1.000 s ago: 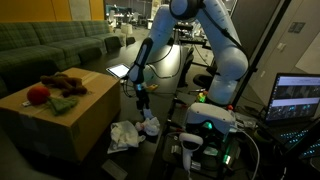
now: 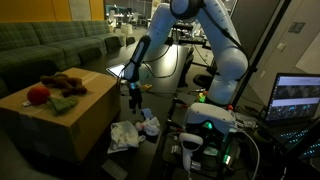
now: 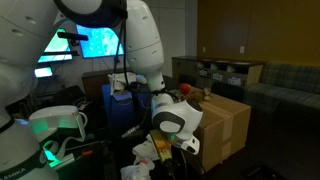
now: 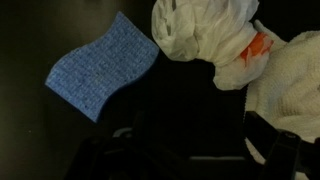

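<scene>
A wavy blue sponge (image 4: 103, 66) lies on the dark surface at the left of the wrist view. Beside it are a crumpled white plastic bag (image 4: 205, 30) with an orange print and a white towel (image 4: 292, 88) at the right. My gripper is open, its dark fingers low in that view and nothing visible between them. In exterior view 1 the gripper (image 2: 134, 100) points down behind the towel (image 2: 124, 136) and the bag (image 2: 151, 127). Shadow hides the fingertips there.
A large cardboard box (image 2: 75, 118) stands to the left, with a red ball (image 2: 38, 95) and a plush toy (image 2: 66, 84) on top. A laptop (image 2: 292, 98) sits at the right. A white sheet-like item (image 2: 112, 168) lies in front.
My gripper has shifted slightly to the left in exterior view 1. The bag and towel appear unmoved.
</scene>
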